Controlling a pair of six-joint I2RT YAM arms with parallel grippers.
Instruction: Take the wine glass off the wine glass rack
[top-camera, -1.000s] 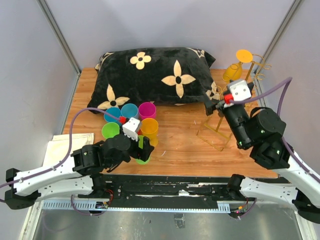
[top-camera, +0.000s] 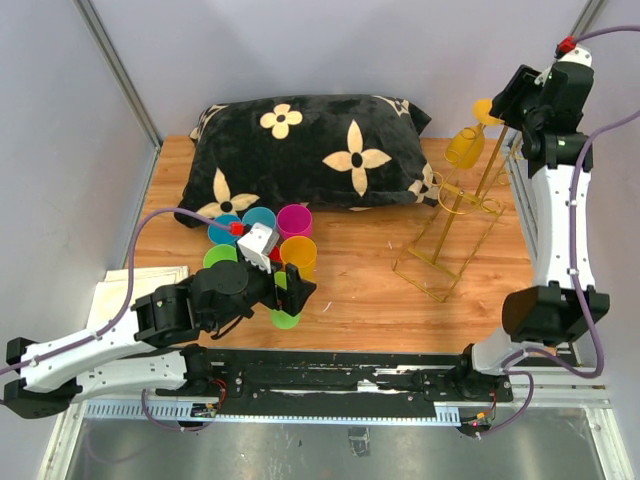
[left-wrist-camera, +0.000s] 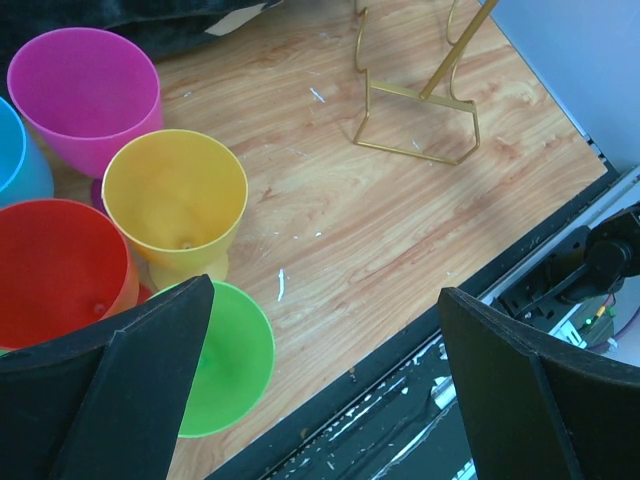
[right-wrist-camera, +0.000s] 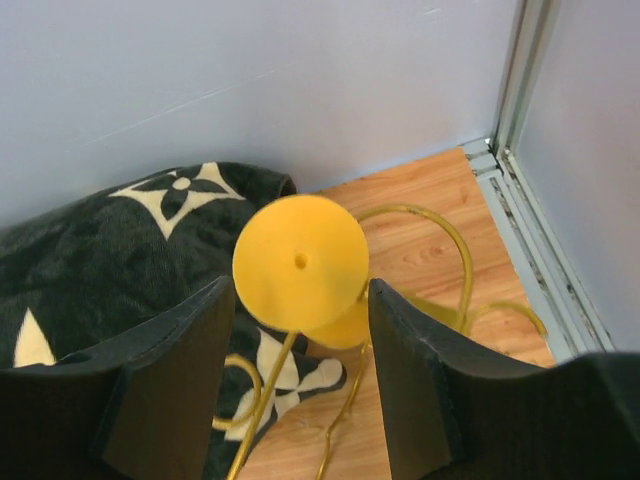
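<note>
A yellow wine glass (top-camera: 463, 147) hangs upside down on the gold rack (top-camera: 452, 225), its round base (right-wrist-camera: 300, 260) up. My right gripper (top-camera: 510, 100) is high at that glass; in the right wrist view its fingers stand apart on either side below the base, open. My left gripper is open, low at the left, over a green cup (left-wrist-camera: 231, 376).
Coloured cups, including magenta (top-camera: 294, 220), yellow and red ones, cluster at centre left. A black flowered cushion (top-camera: 300, 160) fills the back. Folded cloths (top-camera: 120, 307) lie at the left. The table between cups and rack is clear.
My right arm has risen and swung to the back right, bringing its gripper up to the glass on the rack. My left arm has hardly moved.
</note>
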